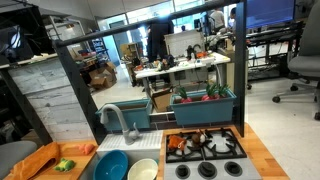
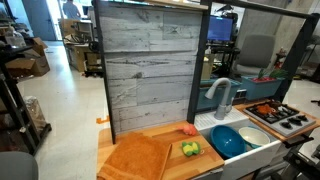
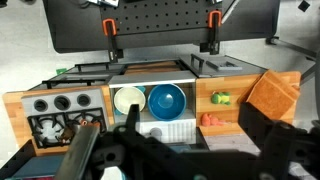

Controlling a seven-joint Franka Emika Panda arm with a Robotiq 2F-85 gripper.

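My gripper hangs open high above the toy kitchen, its dark fingers spread with nothing between them. Below it, in the wrist view, a blue bowl (image 3: 166, 101) and a white bowl (image 3: 127, 97) rest side by side in the sink. An orange cloth (image 2: 137, 157) lies on the wooden counter. Beside the cloth are a green item (image 2: 190, 149) and a pinkish-red item (image 2: 187, 128). Reddish-brown items (image 1: 178, 142) sit on the stove (image 1: 228, 150), too small to identify. Neither exterior view shows the gripper clearly.
A grey faucet (image 1: 122, 120) rises behind the sink. Behind the stove stands a teal box (image 1: 205, 108) with red and green things. Dark frame posts (image 1: 239, 70) and a white plank wall (image 2: 150, 75) border the counter. Some wood beside the cloth is bare.
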